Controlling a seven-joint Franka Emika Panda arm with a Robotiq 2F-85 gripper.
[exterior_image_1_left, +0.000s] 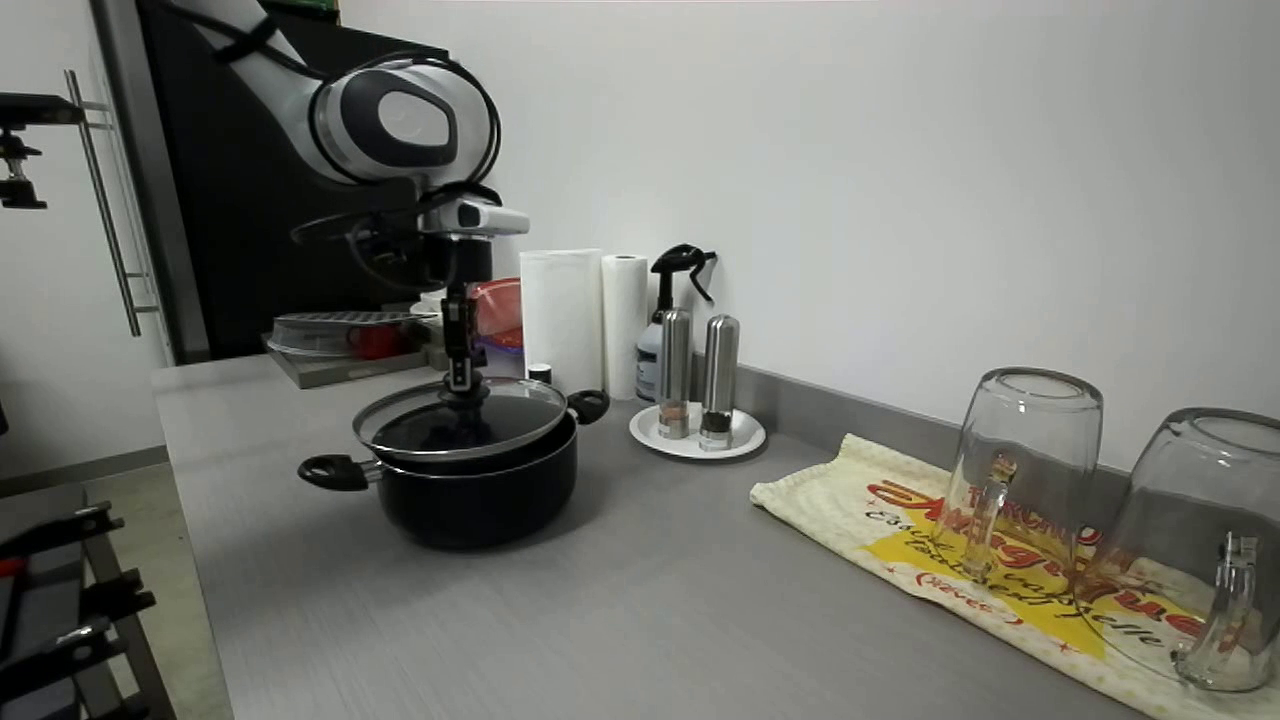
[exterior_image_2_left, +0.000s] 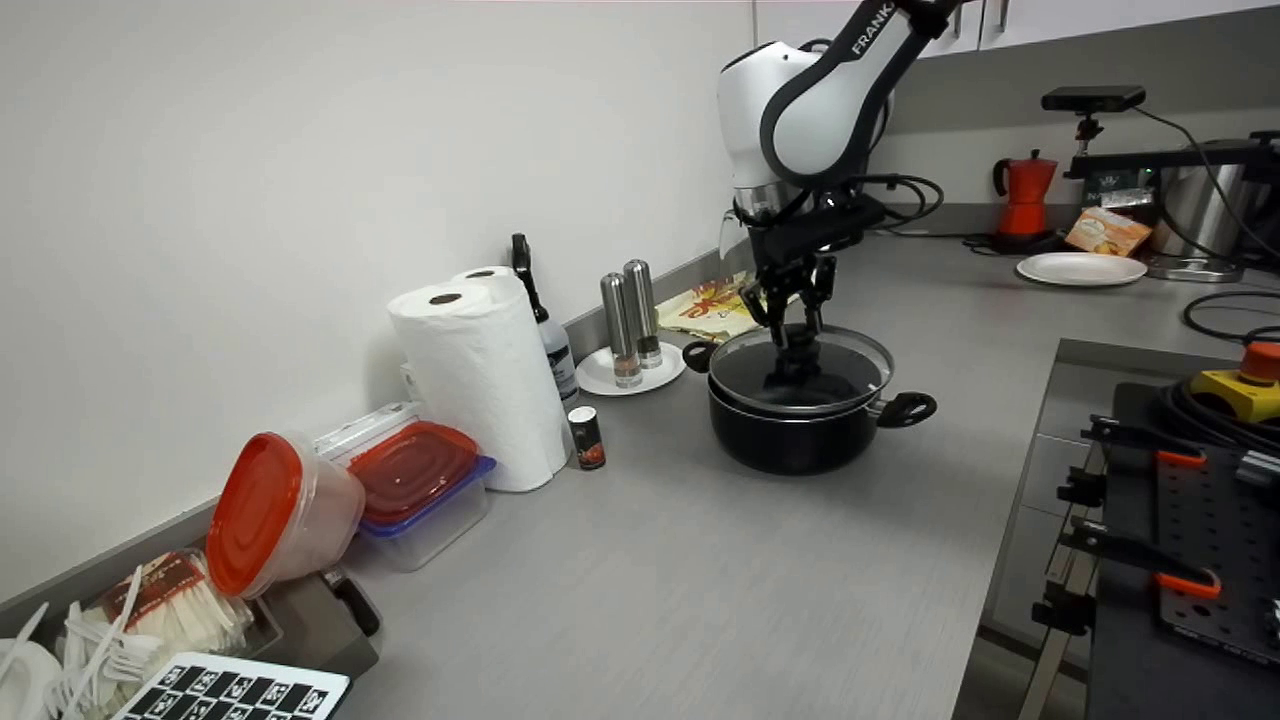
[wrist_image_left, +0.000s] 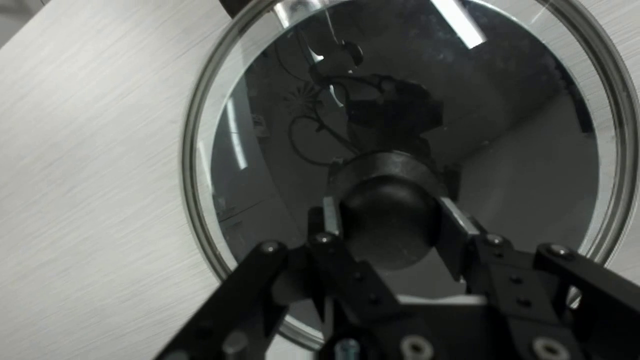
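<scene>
A black pot (exterior_image_1_left: 480, 504) with two side handles stands on the grey counter. Over its opening is a round glass lid (exterior_image_2_left: 858, 360) with a metal rim. In exterior view 1 the lid is slightly off-centre, and a dark gap shows between its rim and the pot's at the right front. My gripper is shut on the lid's black knob (wrist_image_left: 390, 225), with one finger on either side of it. From above, the lid hides most of the pot. Whether its far rim touches the pot I cannot tell.
Beside the pot, a white plate (exterior_image_1_left: 753, 432) bears two metal grinders. Paper towel rolls (exterior_image_2_left: 492, 384) and a small spice jar (exterior_image_2_left: 587, 438) stand near the wall. Upturned glass mugs (exterior_image_1_left: 1020, 480) rest on a printed cloth (exterior_image_1_left: 828, 492). The counter's front is clear.
</scene>
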